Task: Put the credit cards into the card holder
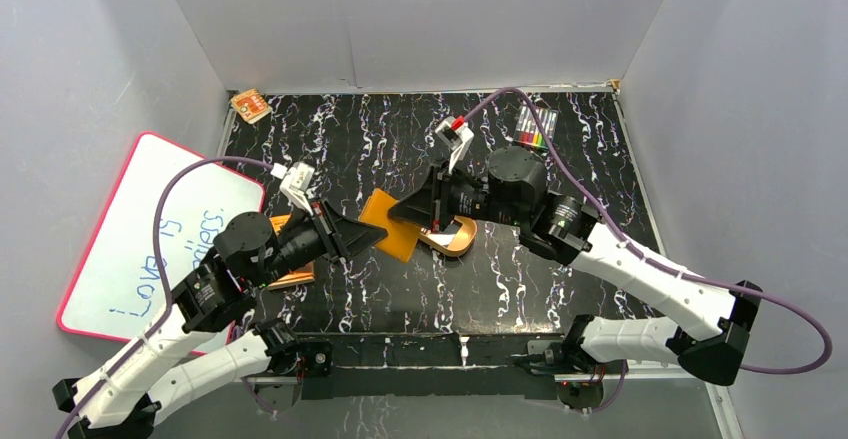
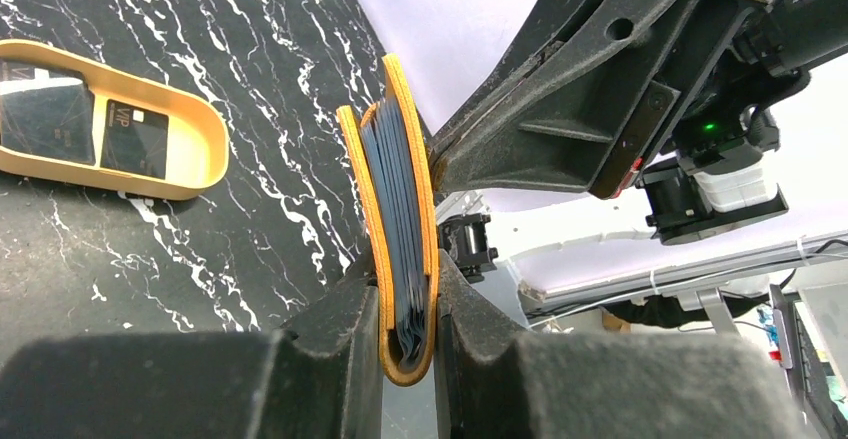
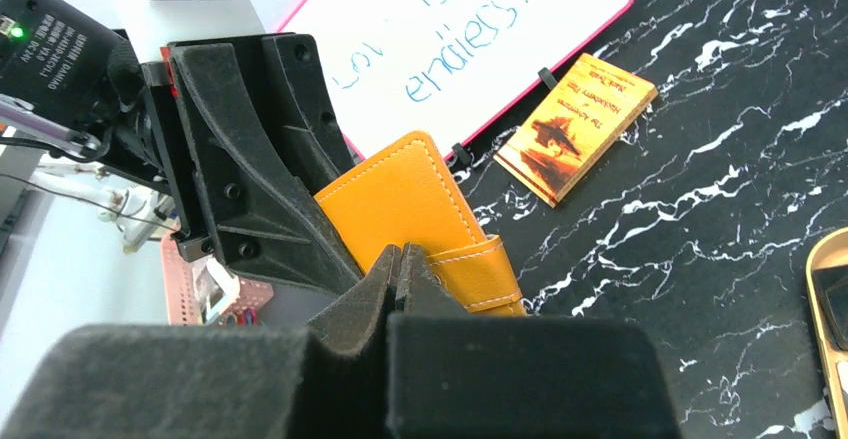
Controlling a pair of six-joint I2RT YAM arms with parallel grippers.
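Note:
An orange leather card holder (image 1: pixel 388 225) is held upright between both arms above the table. My left gripper is shut on its lower part; in the left wrist view its open top shows a thick stack of grey sleeves. My right gripper is shut with its fingertips at the holder's flap; whether anything is between them is unclear. To the right of the holder, on the table, a yellow tray (image 2: pixel 190 144) holds dark cards (image 2: pixel 135 139), one marked VIP, partly hidden by the right arm in the top view.
A whiteboard (image 1: pixel 130 239) lies at the left, with a yellow book (image 3: pixel 575 129) beside it. A small orange item (image 1: pixel 250 105) is at the back left, coloured markers (image 1: pixel 535 125) at the back right. The front right of the marble table is clear.

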